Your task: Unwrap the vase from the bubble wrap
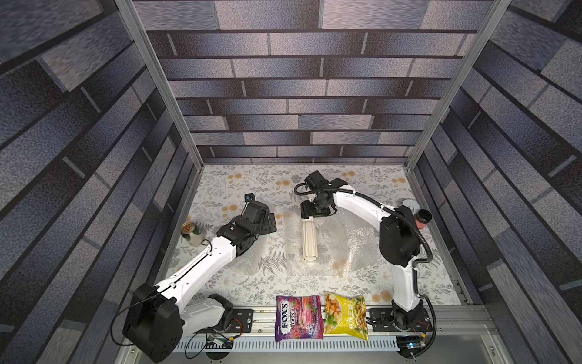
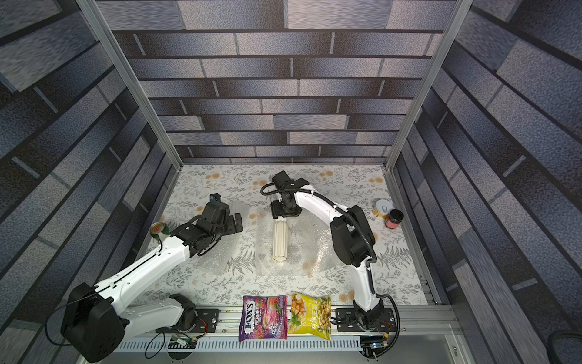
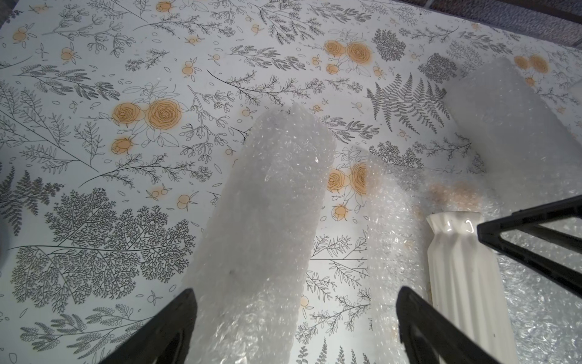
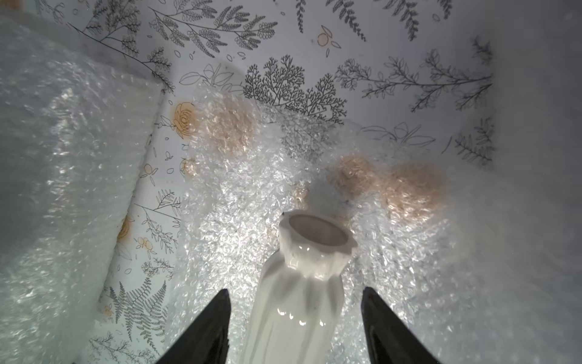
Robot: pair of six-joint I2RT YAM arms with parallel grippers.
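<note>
The white ribbed vase (image 1: 309,239) lies uncovered on bubble wrap (image 1: 354,242) at the table's centre, neck toward the back. In the right wrist view its neck (image 4: 312,254) sits between and just beyond the fingers of my open right gripper (image 1: 306,209), which hovers at the neck end with nothing held. My left gripper (image 1: 268,223) is open over the left part of the wrap, left of the vase; in the left wrist view a flap of wrap (image 3: 260,230) lies beneath it, between its empty fingers.
A can (image 1: 191,233) stands at the left edge; a dark-lidded jar (image 2: 394,219) and a lighter container (image 2: 382,207) at the right. Two snack bags (image 1: 299,317) lie along the front rail. The back of the table is mostly clear.
</note>
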